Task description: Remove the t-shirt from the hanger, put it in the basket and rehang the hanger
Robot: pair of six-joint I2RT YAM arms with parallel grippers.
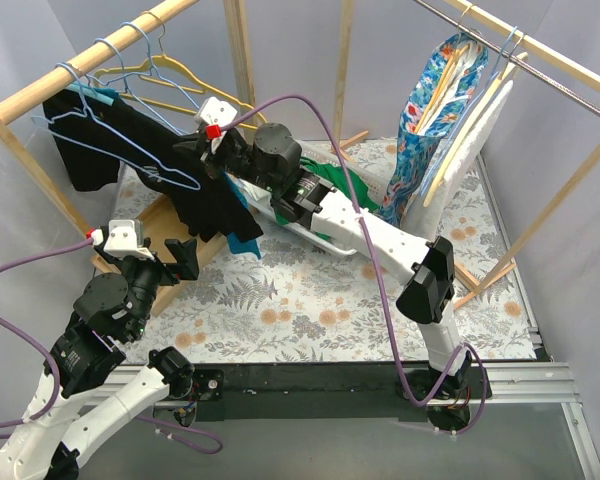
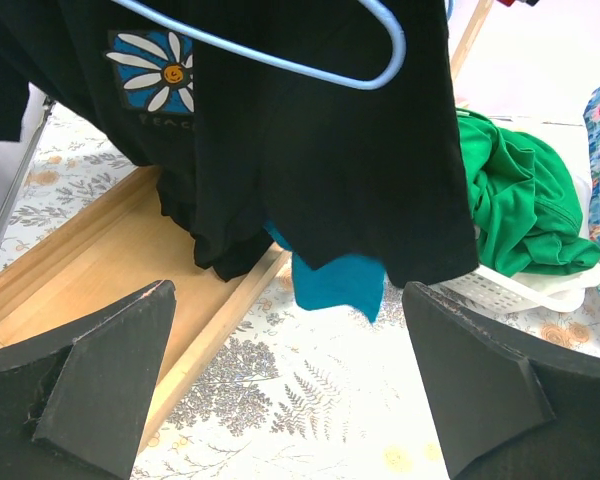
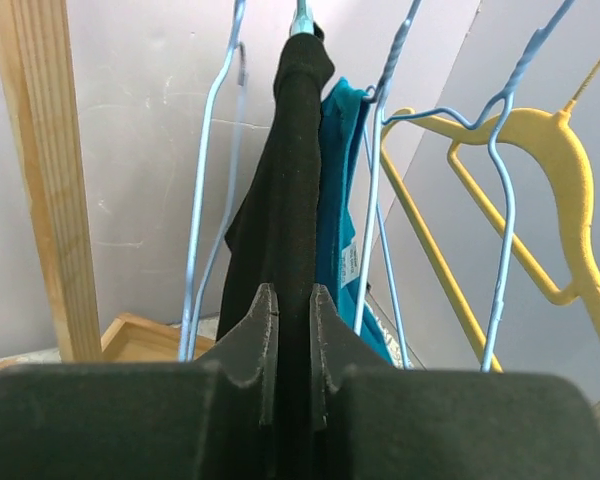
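Note:
A black t-shirt [image 1: 180,195] with a daisy print [image 2: 160,72] hangs among blue wire hangers on the left rail, a teal garment [image 3: 340,180] beside it. My right gripper [image 1: 195,150] is shut on the black fabric; in the right wrist view its fingertips [image 3: 250,340] pinch the dark cloth, which runs up toward a hanger top. My left gripper stands open low at the front left, below and in front of the shirt, with nothing between its fingers.
A wooden tray [image 2: 120,250] lies under the shirt. A white basket [image 2: 510,290] with green cloth [image 2: 520,200] sits behind. Yellow hangers [image 3: 570,200] hang nearby; other garments [image 1: 440,100] hang on the right rail. The front floral surface is clear.

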